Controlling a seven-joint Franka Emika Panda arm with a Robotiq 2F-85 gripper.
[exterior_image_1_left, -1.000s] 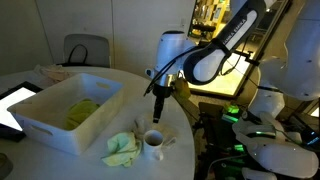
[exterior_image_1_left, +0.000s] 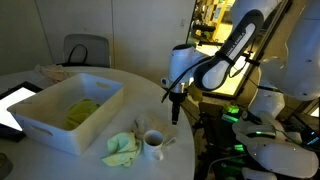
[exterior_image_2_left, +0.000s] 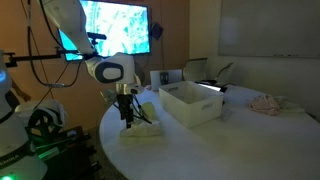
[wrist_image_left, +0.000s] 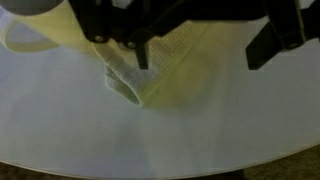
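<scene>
My gripper (exterior_image_1_left: 174, 112) hangs low over the round white table, a little beyond and to the right of a white mug (exterior_image_1_left: 153, 144) in exterior view 1. Its fingers stand wide apart, and nothing is gripped. In the wrist view, a pale ribbed cloth (wrist_image_left: 165, 62) lies below the gripper, mostly toward the left finger (wrist_image_left: 141, 52). Part of the mug (wrist_image_left: 55, 25) shows at the upper left there, its handle outward. A light green cloth (exterior_image_1_left: 122, 151) is crumpled left of the mug in exterior view 1.
A white open box (exterior_image_1_left: 48, 140) with a yellow-green cloth (exterior_image_1_left: 82, 112) inside stands on the table. A pinkish cloth (exterior_image_2_left: 266, 104) lies far off, beyond the box. Much of the table (exterior_image_2_left: 235, 145) is bare. A bright white screen (exterior_image_1_left: 12, 105) sits at the left edge.
In exterior view 1 my gripper has shifted to the right, away from above the mug. The mug, the cloths and the box look unmoved.
</scene>
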